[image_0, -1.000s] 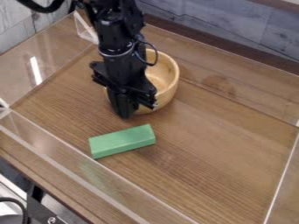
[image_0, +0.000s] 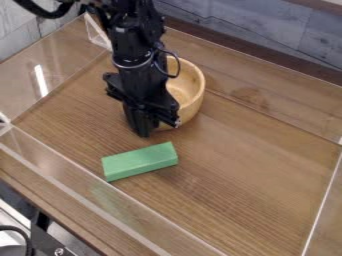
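Observation:
A black gripper (image_0: 142, 118) hangs from the arm at the upper middle, low over the wooden table, in front of a tan bowl (image_0: 189, 88). The arm hides much of the bowl. The gripper looks shut, with nothing visible between its fingers, though its dark tips are hard to make out. A green block (image_0: 139, 161) lies on the table a short way in front of the gripper.
The wooden table (image_0: 247, 170) is clear to the right. A clear object (image_0: 96, 28) is at the far upper left. Table edges border the left and back, with grey panels behind.

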